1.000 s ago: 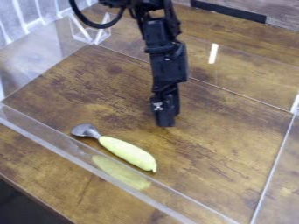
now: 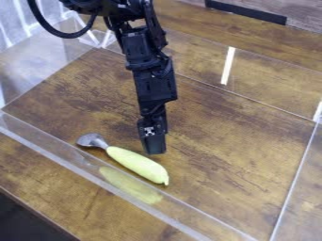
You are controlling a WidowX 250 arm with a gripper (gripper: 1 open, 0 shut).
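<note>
My black gripper [image 2: 152,139] hangs low over the wooden board, just behind a pale yellow banana-like object [image 2: 137,165] lying at the front left. A metal spoon [image 2: 93,140] lies at that object's left end, partly against or under it; I cannot tell if they are joined. The gripper's fingertips are small and dark in this view, with nothing visible held between them.
Clear plastic walls [image 2: 228,66] border the wooden area [image 2: 239,160] on several sides. The middle and right of the board are bare.
My gripper has come forward and slightly left, down the picture, closer to the yellow object. The yellow object and spoon have not moved.
</note>
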